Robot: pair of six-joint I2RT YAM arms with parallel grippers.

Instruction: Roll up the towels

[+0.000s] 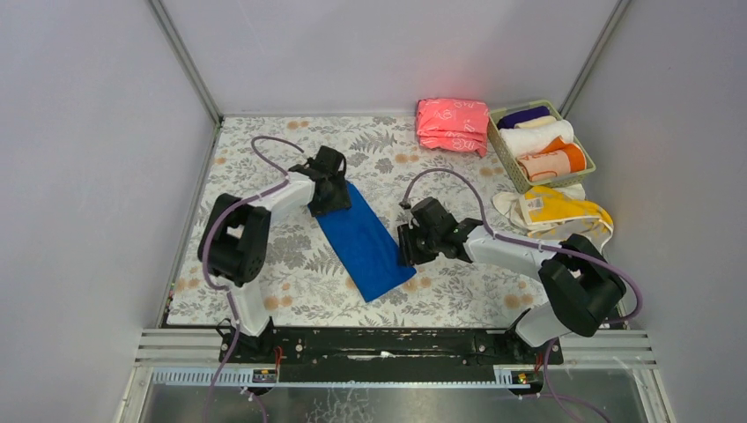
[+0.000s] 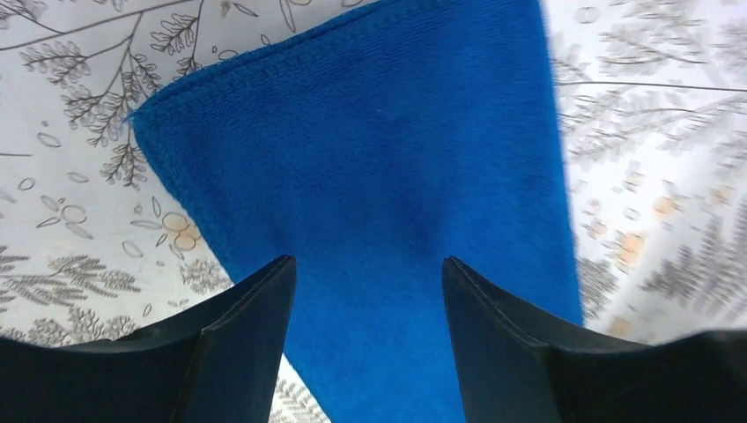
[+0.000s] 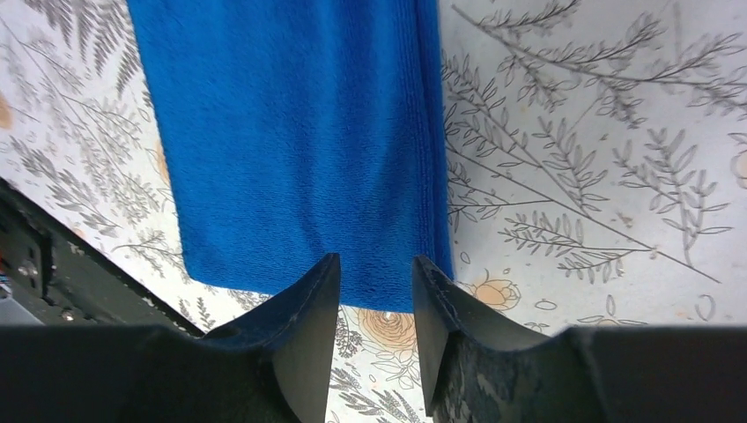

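Note:
A blue towel lies flat in a long strip, angled from upper left to lower front. My left gripper is over its far end; in the left wrist view its fingertips stand apart above the blue cloth, and whether they touch it is unclear. My right gripper is over the near end, open in the right wrist view, with the towel's near edge between and behind its fingertips.
A green basket of rolled towels stands at the back right, beside folded pink towels. Yellow-and-white cloths lie on the right. The left of the patterned table is clear.

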